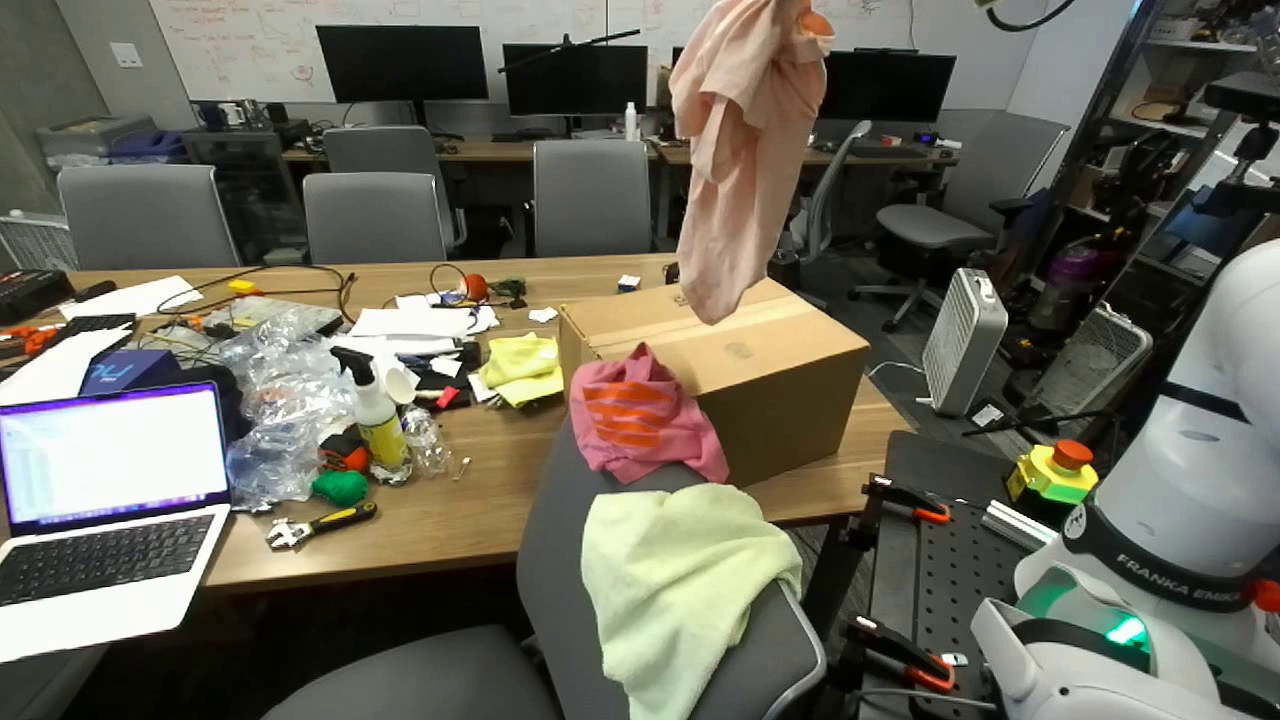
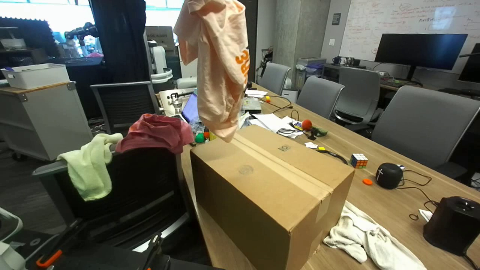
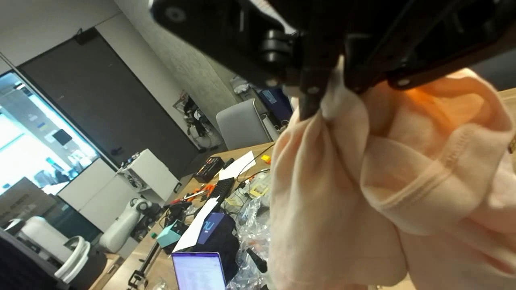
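Observation:
A peach shirt with orange print (image 2: 216, 67) hangs bunched in the air, its lower end over the cardboard box (image 2: 265, 166). In the wrist view my gripper is shut on a pinched fold of the shirt (image 3: 333, 193). The gripper is out of frame in both exterior views. On the chair back (image 1: 552, 516) a pink cloth with orange stripes (image 1: 636, 420) lies draped at the top corner. A pale yellow-green towel (image 1: 678, 588) hangs over the same chair back, beside the pink cloth.
The closed box stands on the table's near edge beside the chair. A white cloth (image 2: 373, 238) lies past it. Plastic wrap (image 1: 282, 396), a spray bottle (image 1: 380, 426), a laptop (image 1: 108, 516) and papers clutter the table's left side.

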